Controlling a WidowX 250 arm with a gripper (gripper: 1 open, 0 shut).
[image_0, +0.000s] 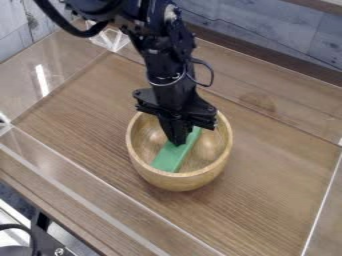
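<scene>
A round tan bowl (203, 167) sits on the wooden table, with a green flat object (171, 157) lying inside it. My black gripper (174, 128) reaches down from the top into the back of the bowl, over the upper end of the green object. Its fingertips are dark and bunched against that object, so I cannot tell whether they are open or shut, or whether they touch it.
Bare wooden table (267, 190) surrounds the bowl on both sides. Dark cables lie at the bottom left, beyond the table's edge. A wooden back panel runs along the top right.
</scene>
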